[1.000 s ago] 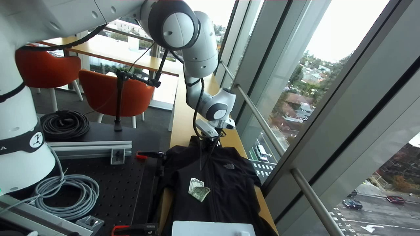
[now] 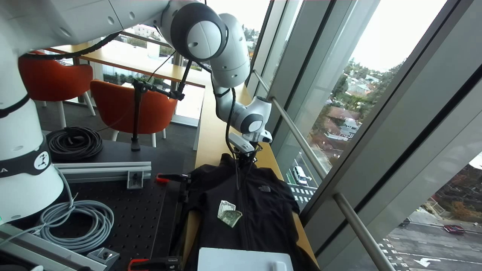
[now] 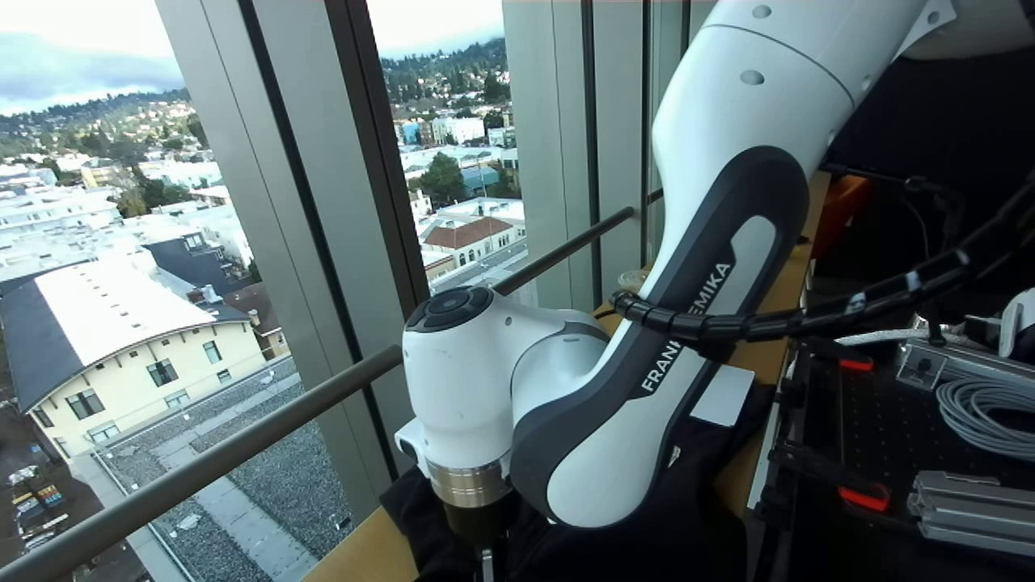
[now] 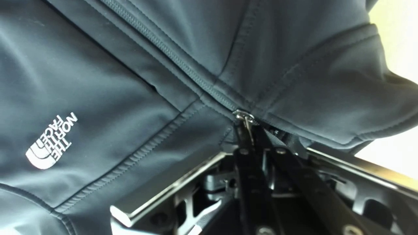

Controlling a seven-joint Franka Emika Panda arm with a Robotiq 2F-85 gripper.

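Note:
A black North Face jacket [image 2: 271, 212] lies on the wooden ledge, its front zipper [image 4: 174, 58] closed up to the collar area. In the wrist view the metal zipper slider [image 4: 243, 115] sits at the top of the closed teeth, with its pull tab [image 4: 249, 131] reaching between my fingers. My gripper is shut on that tab. From the first exterior view, the gripper [image 2: 247, 157] is low over the jacket's collar end. The arm and wrist mostly block the second exterior view of the fingertips.
A crumpled banknote [image 2: 231, 216] and a flat white object [image 2: 239, 259] rest on the jacket. Window frames and a metal rail [image 2: 298, 131] border the ledge on one side. Clamps [image 2: 174, 177] and a black perforated table [image 2: 131, 216] lie on the other.
The wrist has shifted slightly up and to the right in the first exterior view. The jacket, banknote and white object have slid a little toward the arm's end of the ledge.

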